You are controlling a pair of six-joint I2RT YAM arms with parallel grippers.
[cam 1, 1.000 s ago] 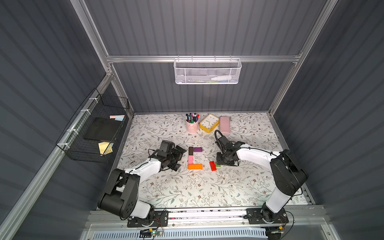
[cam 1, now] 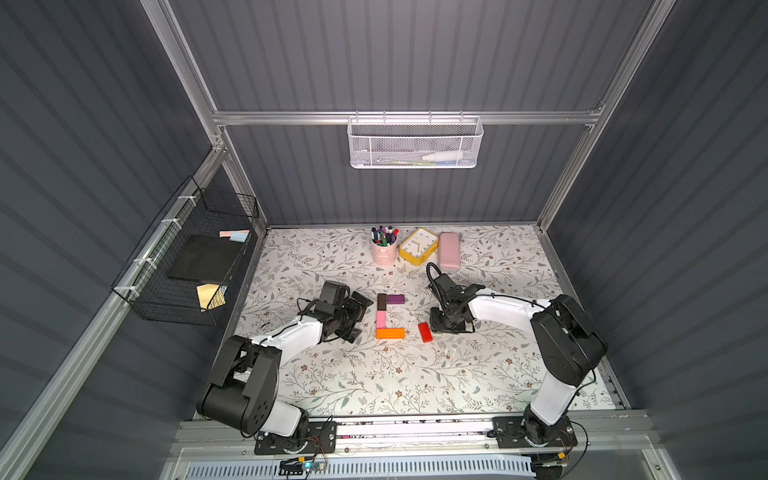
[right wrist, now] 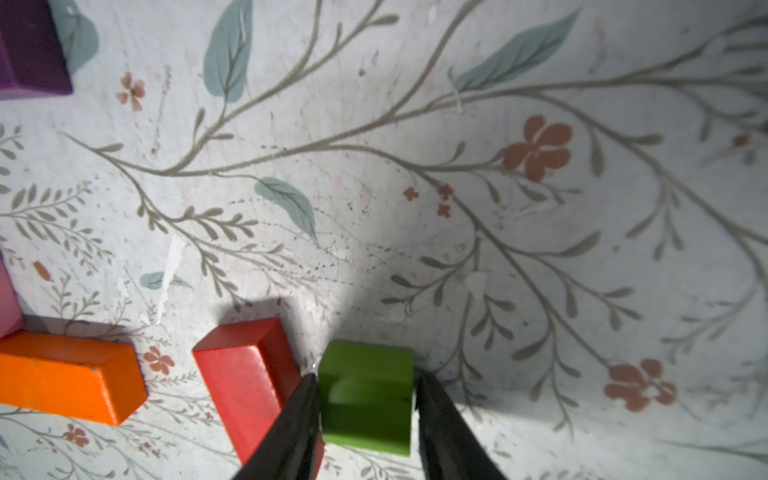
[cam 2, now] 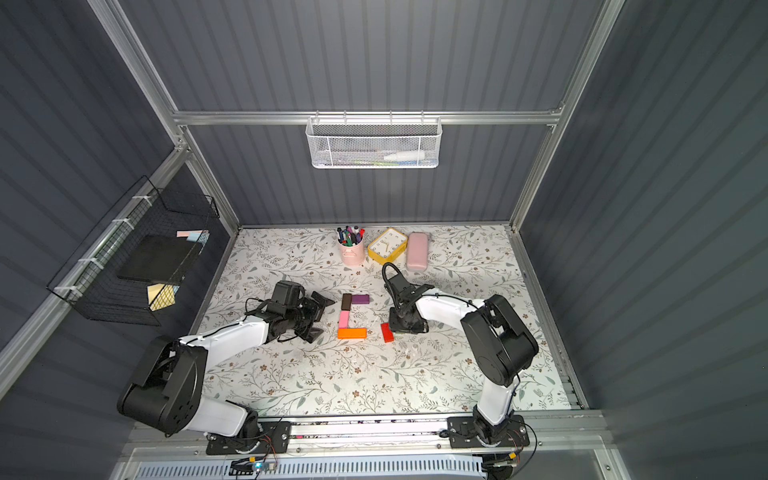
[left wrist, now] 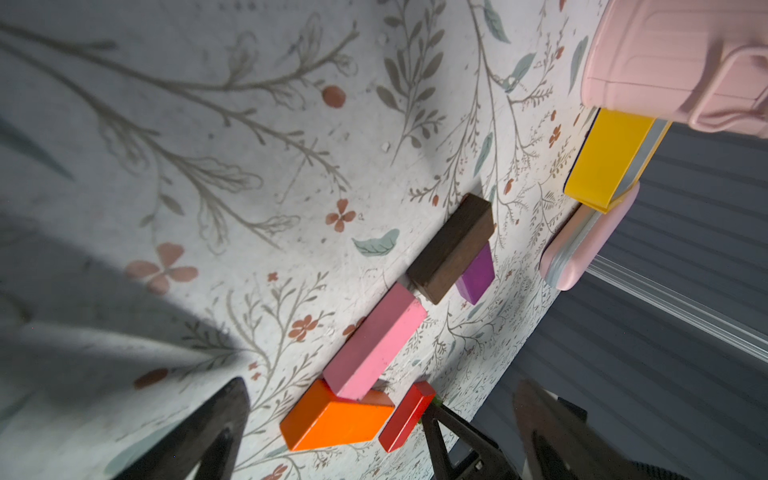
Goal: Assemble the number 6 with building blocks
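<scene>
Left of the middle of the table, a dark brown block (cam 1: 381, 301) and a pink block (cam 1: 381, 319) form an upright line. A purple block (cam 1: 395, 299) runs right from its top, an orange block (cam 1: 390, 333) from its foot. Further right lie a red block (right wrist: 244, 384) and, close beside it, a green block (right wrist: 366, 400). My right gripper is down at the green block, one finger on each side; whether both press on it is unclear. My left gripper (cam 1: 361, 318) stands open and empty left of the brown and pink blocks.
A pink pen cup (cam 1: 385, 254), a yellow clock (cam 1: 418, 245) and a pink case (cam 1: 449, 250) stand at the back. A black wire basket (cam 1: 196, 256) hangs on the left wall. The table's front area is clear.
My right gripper has shifted slightly left, over the green block, which is now hidden in the top left view. The left arm and the other blocks look unchanged.
</scene>
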